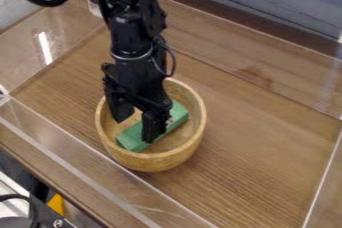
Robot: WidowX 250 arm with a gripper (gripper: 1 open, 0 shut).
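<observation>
A tan wooden bowl [178, 151] stands on the wooden table with a green block [135, 140] lying inside it. The black gripper [136, 114] is lowered into the bowl over the block, its fingers open, hiding part of the block. Whether the fingertips touch the block I cannot tell.
The bare table [261, 112] is clear to the right of and behind the bowl. A pale wall [267, 2] runs along the back. Clear edging and cables are at the left and lower left.
</observation>
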